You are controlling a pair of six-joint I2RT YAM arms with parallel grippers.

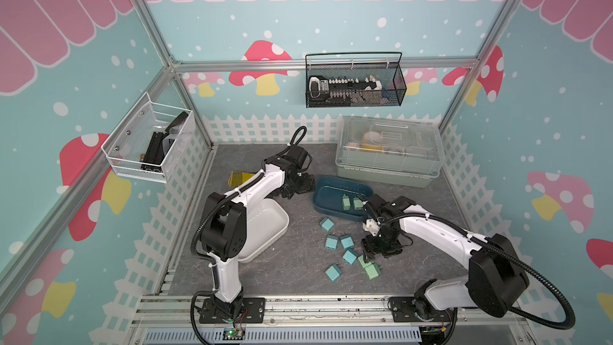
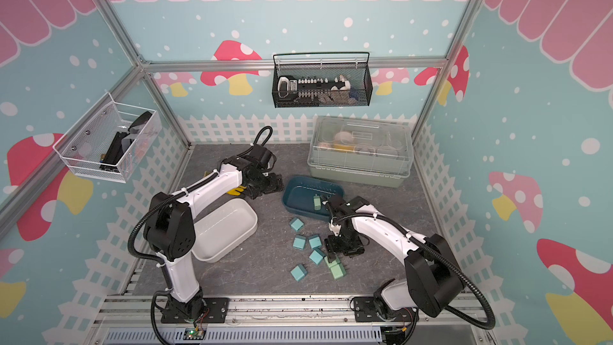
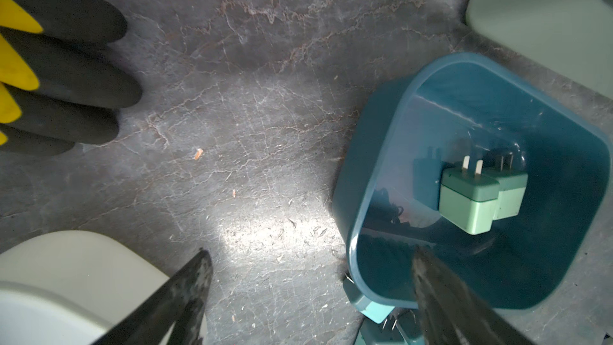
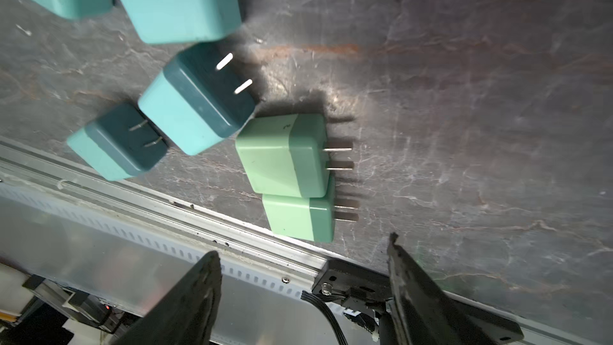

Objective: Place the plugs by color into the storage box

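Two green plugs (image 3: 470,201) lie inside the dark blue box (image 3: 383,147). Two more green plugs (image 4: 284,156) rest side by side on the table, prongs to the right in the right wrist view. Several blue plugs (image 4: 198,99) are spread beside them. The white box (image 1: 263,230) stands empty at the left. Over the table, between the white and blue boxes, my left gripper has its fingers apart and holds nothing. My right gripper hovers above and beside the green pair on the table, its fingers spread with nothing between them.
A lidded pale green bin (image 1: 389,153) stands behind the blue box. Black and yellow gloves (image 3: 64,76) lie behind the white box. A black wire basket (image 1: 355,83) hangs on the back wall. The table right of the green pair is clear.
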